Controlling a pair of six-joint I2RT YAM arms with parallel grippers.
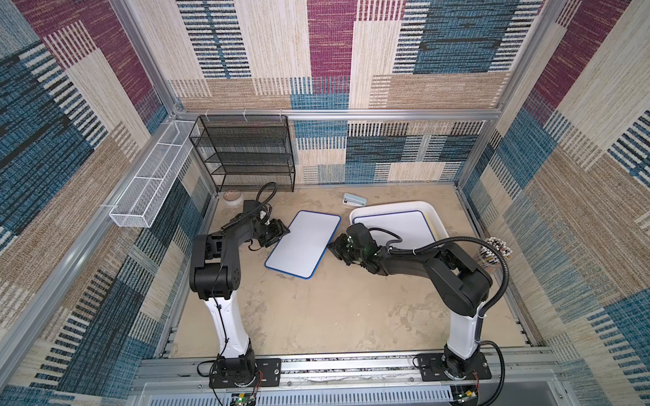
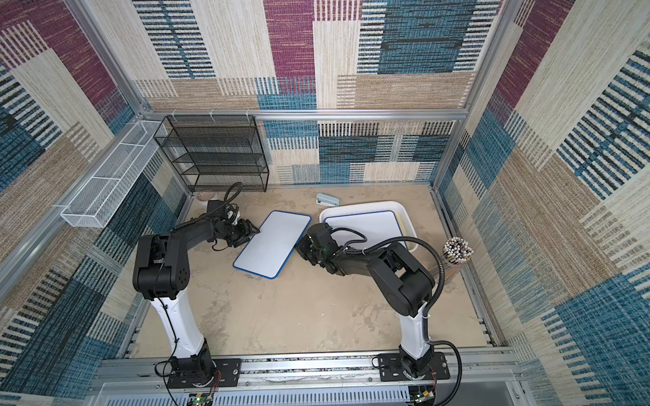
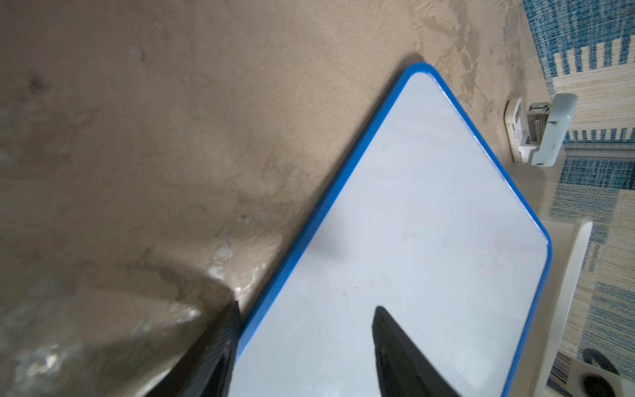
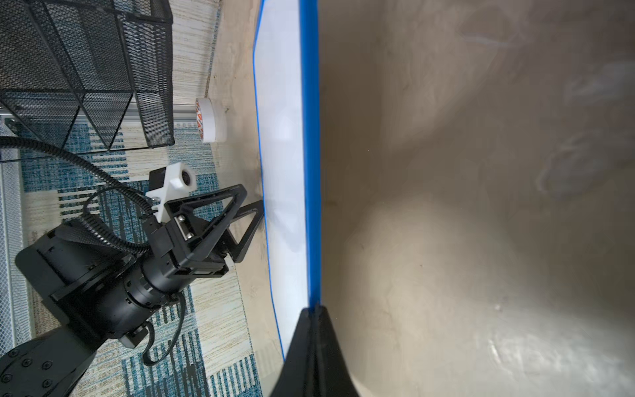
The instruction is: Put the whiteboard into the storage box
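Note:
A blue-rimmed whiteboard (image 1: 304, 244) lies tilted on the table between my two grippers. My left gripper is open at its left edge, one finger (image 3: 221, 344) beside the blue rim and the other over the white face. At the right edge stands my right gripper, shut, its fingertips against or just at the blue rim with nothing showing between them. The white storage box (image 1: 440, 222) is at the right, holding another blue-rimmed whiteboard (image 1: 399, 226); the right arm hides its front part.
Behind the box lies a pale blue stapler (image 1: 354, 199). A black mesh shelf (image 1: 247, 152) stands at the back left, with a tape roll (image 1: 233, 198) near it. A cup of pens (image 1: 496, 250) is at the far right. The table's front middle is clear.

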